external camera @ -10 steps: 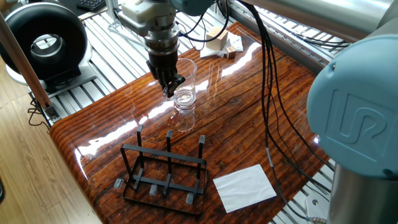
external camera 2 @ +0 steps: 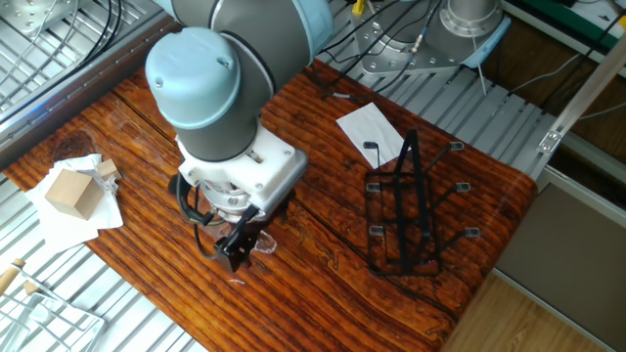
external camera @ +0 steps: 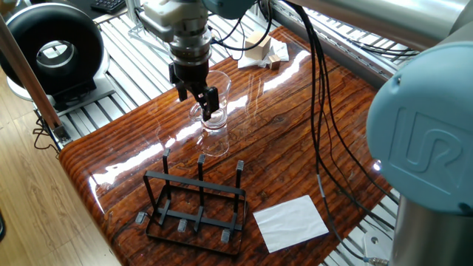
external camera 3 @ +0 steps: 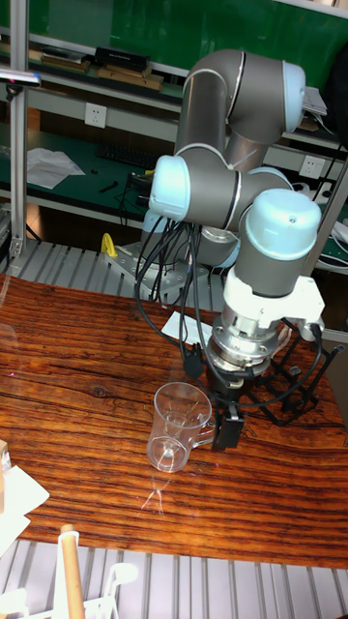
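A clear cup (external camera 3: 180, 428) with a handle stands upright on the wooden table. In exterior view 1 the cup (external camera: 215, 118) is partly behind my gripper (external camera: 195, 97), whose dark fingers are spread apart. The handle side faces the gripper (external camera 3: 227, 427), which is low beside it in exterior view 3; whether a finger touches the handle cannot be made out. From above, the arm hides most of the cup (external camera 2: 265, 242). A black metal cup rack (external camera: 196, 181) with upright prongs stands apart from them, all its prongs empty.
A white sheet (external camera: 290, 223) lies flat beside the rack. Wooden blocks (external camera 2: 75, 194) rest on white paper at the table's far corner. Black cables (external camera: 319, 96) hang from the arm. Bare table (external camera: 295, 140) stretches between cup and sheet.
My gripper's fingers, close together a second ago, have spread apart. The cup has shifted slightly left in exterior view 1. Rack and sheet are unmoved.
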